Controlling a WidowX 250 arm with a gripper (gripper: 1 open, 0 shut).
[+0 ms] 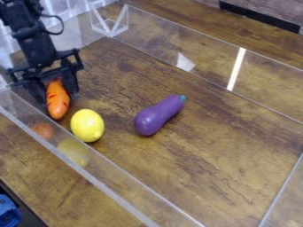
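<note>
At the left of the camera view my black gripper (50,78) is closed on an orange carrot (57,101), which points toward the viewer beside the clear wall. A yellow lemon-like oval (87,125) sits just right of the carrot's lower end, apart from the gripper. A purple eggplant (158,115) lies farther right on the wooden surface.
Clear low walls (119,193) border the wooden surface (207,160) along the front left, back and right. The right and front middle of the surface are clear. A blue object (6,211) shows at the bottom-left corner, outside the wall.
</note>
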